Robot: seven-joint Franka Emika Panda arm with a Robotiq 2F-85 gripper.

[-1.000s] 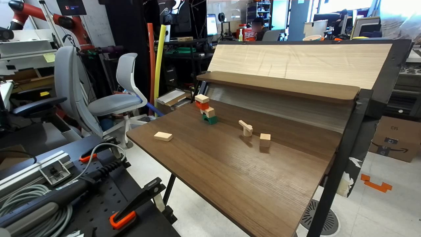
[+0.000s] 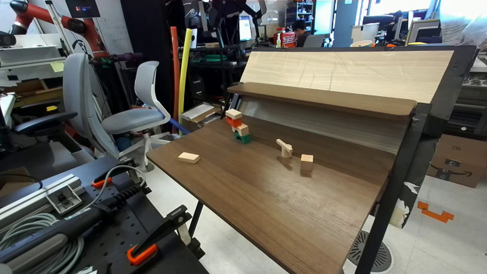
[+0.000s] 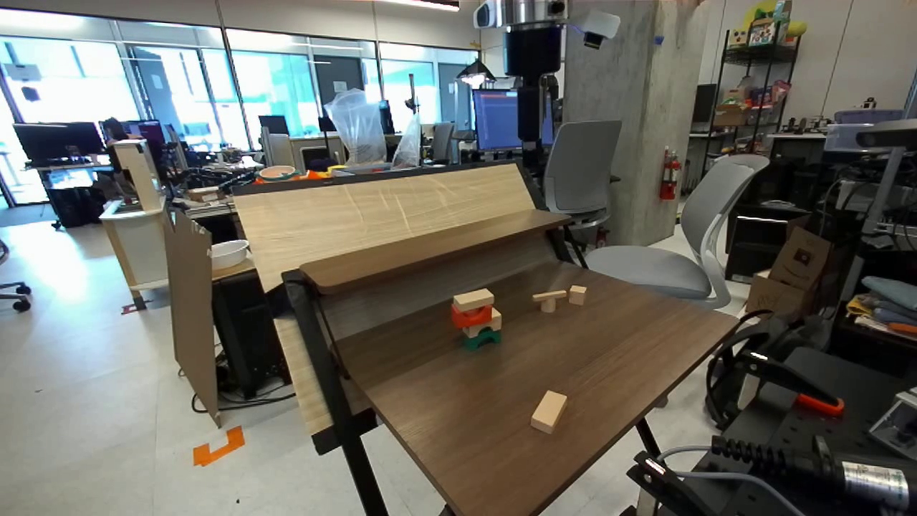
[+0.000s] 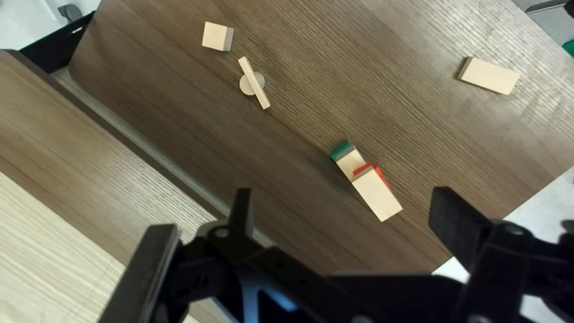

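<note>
My gripper is open, with its two black fingers wide apart and nothing held. In exterior view 2 the gripper [image 3: 533,129] hangs high above the back of the desk, well clear of the blocks. A leaning stack has a green arch [image 2: 243,137] at the bottom, a wooden block [image 2: 240,130] on it, then a red arch [image 2: 233,121] and a wooden block [image 2: 234,113] on top. A thin stick [image 4: 254,81] lies across an upright cylinder [image 4: 245,86]. Near them sits a wooden cube [image 4: 215,36]. A flat rectangular block [image 4: 489,75] lies alone.
The brown desk [image 2: 283,201] has broad clear room at its front and right. A raised shelf [image 2: 319,96] runs along the back, close behind the stack. Clamps and cables occupy a black side table [image 2: 114,237].
The dark arm and gripper, at the top of exterior view 1, have moved to the right and lower. The blocks stand as before.
</note>
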